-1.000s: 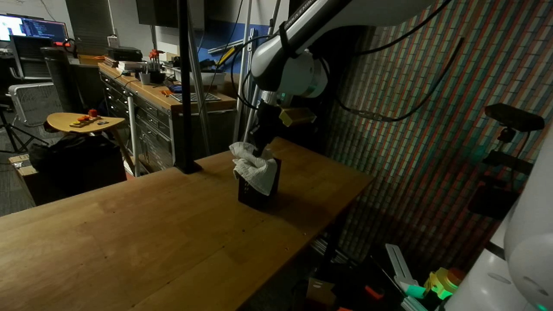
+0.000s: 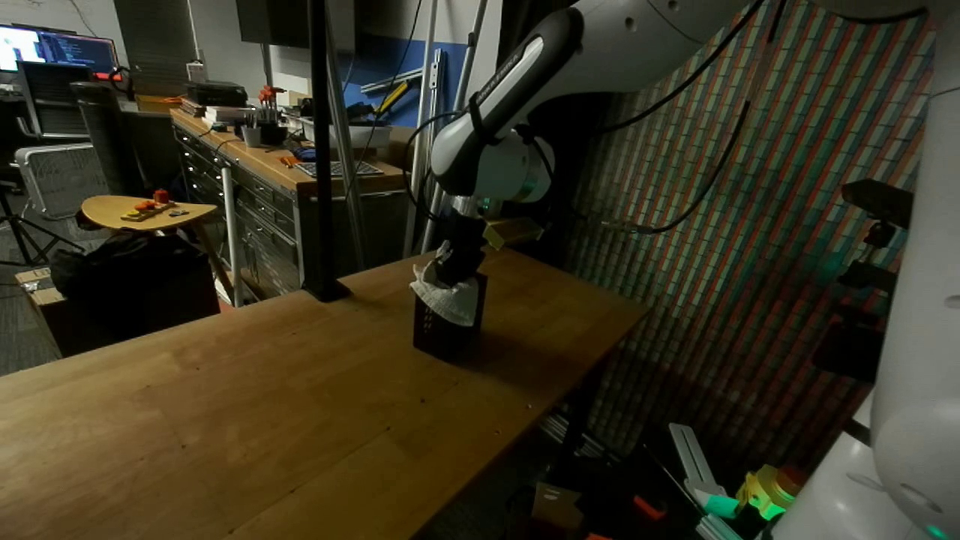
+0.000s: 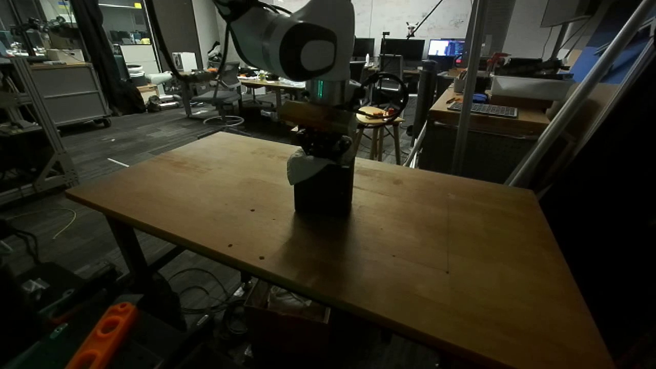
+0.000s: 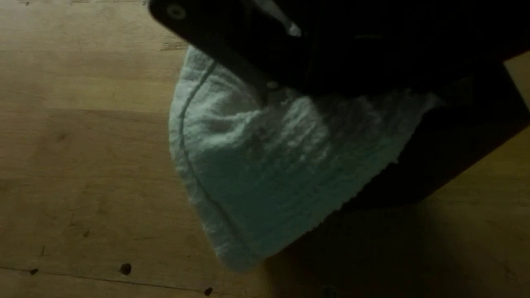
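Note:
A black box [image 2: 436,329] stands upright on the wooden table, with perforations on one side in exterior view 1. Crumpled at its top is a white cloth [image 2: 456,303], part of which hangs over the rim. My gripper [image 2: 456,273] points down at the box's mouth, right against the cloth, and is shut. Its fingertips are hidden, so whether any cloth is pinched between them does not show. In the wrist view the cloth [image 4: 278,164] spreads below the dark gripper body, covering one side of the box [image 4: 427,164].
Bare tabletop [image 3: 430,246] surrounds the box on all sides. A black post [image 2: 319,180] rises at the table's far edge. Beyond it stands a cluttered workbench [image 2: 270,175].
My gripper has come down toward the box's mouth. The cloth sits lower and flatter at the top, with less of it bulging above the rim. The box has stayed put.

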